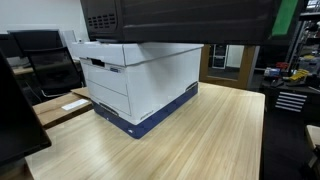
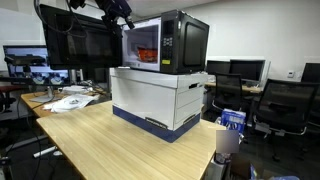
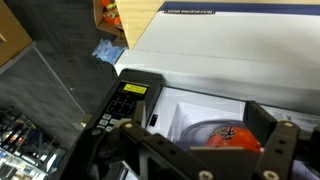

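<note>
A black microwave [image 2: 186,45] stands with its door [image 2: 78,45] swung out to the left. Inside it, a red item [image 2: 147,54] is visible; the wrist view shows it as a red, rounded thing [image 3: 232,136] on a clear plate or turntable. My gripper [image 2: 122,22] is high in front of the microwave's opening, between the door and the cavity. From the wrist, the fingers of the gripper stand apart, with the red item beyond the gap and not touched as far as shows. In exterior view 1 the gripper is out of sight.
A white box [image 2: 160,95] on a blue base [image 2: 158,127] carries the microwave on a wooden table [image 2: 110,145]. The table front is clear. A blue-and-white package [image 2: 232,121] and a pale cylinder [image 2: 227,142] are at the right edge. Office chairs [image 2: 283,106] stand behind.
</note>
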